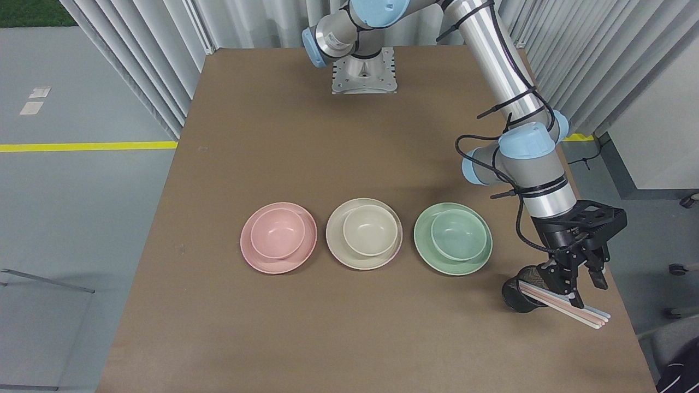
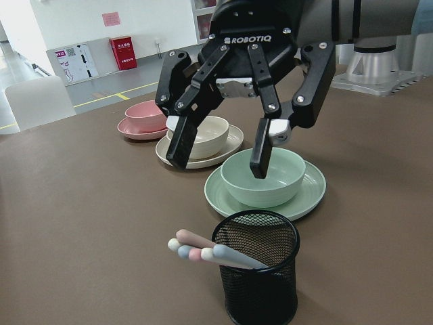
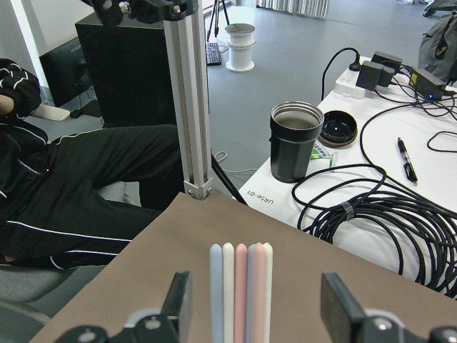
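Note:
My gripper [image 1: 588, 288] stands open above a black mesh cup [image 2: 260, 291] at the right of the table, nothing between its fingertips. A bundle of pastel chopsticks [image 1: 564, 305] leans far over out of the cup, its ends pointing toward the table's right edge; in the wrist view the sticks [image 3: 240, 293] appear below, between the open fingers. To the cup's left, in a row, are a pink bowl [image 1: 277, 232] on a pink plate, a cream bowl [image 1: 370, 229] on a cream plate, and a green bowl [image 1: 458, 233] on a green plate.
The brown table [image 1: 327, 334] is clear in front of and behind the dishes. Around its front right corner, the wrist view shows a white desk [image 3: 357, 107] with cables and a tumbler, a metal post [image 3: 187, 100], and a seated person.

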